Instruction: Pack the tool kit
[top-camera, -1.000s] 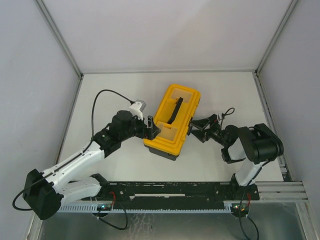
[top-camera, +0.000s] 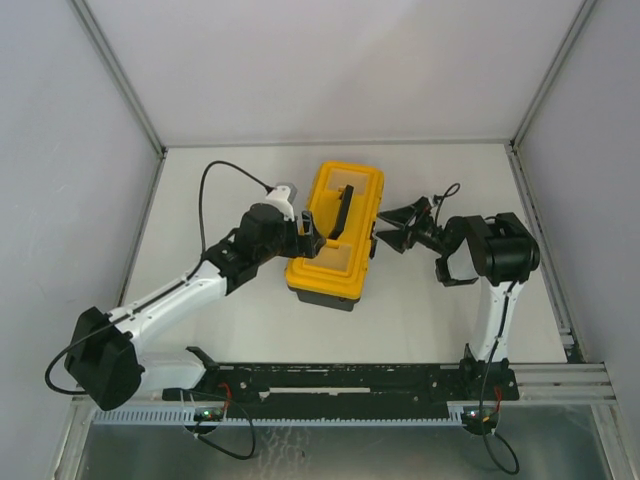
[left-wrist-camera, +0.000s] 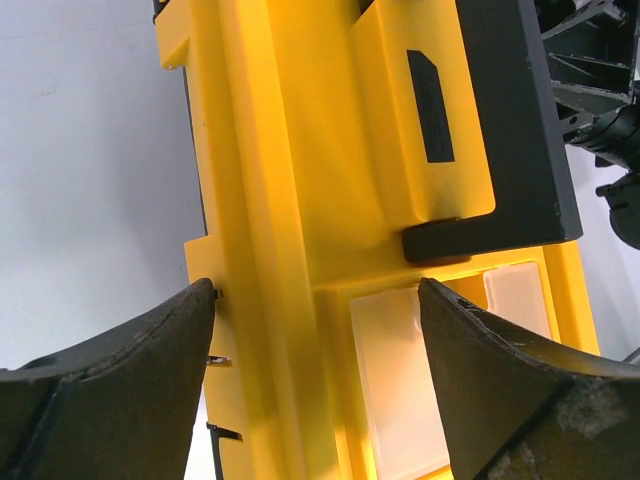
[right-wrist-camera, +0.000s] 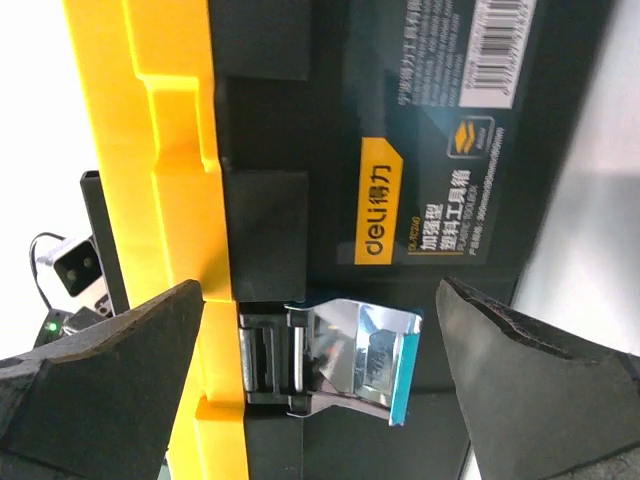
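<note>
The yellow-and-black tool box (top-camera: 357, 225) stands closed at the middle of the table, slightly turned, its black handle (top-camera: 341, 212) lying along the lid. At its left side is my left gripper (top-camera: 312, 236), part open, its fingers over the lid's left edge; in the left wrist view the yellow rim (left-wrist-camera: 265, 300) runs between them. At the right side my right gripper (top-camera: 384, 230) stands open. The right wrist view shows its fingers (right-wrist-camera: 115, 375) spread before the box's black wall, with a metal-and-clear latch (right-wrist-camera: 355, 358) sticking out between them. The inside of the box is hidden.
White table surface (top-camera: 420, 310) lies bare around the box, with walls at the back and both sides. No loose tools show on it. A printed label (right-wrist-camera: 430, 190) covers part of the box's right wall.
The box has turned a little, its far end swinging left. The left gripper has shifted toward the back and slightly right with its arm; the right gripper has moved toward the back, following the box's side.
</note>
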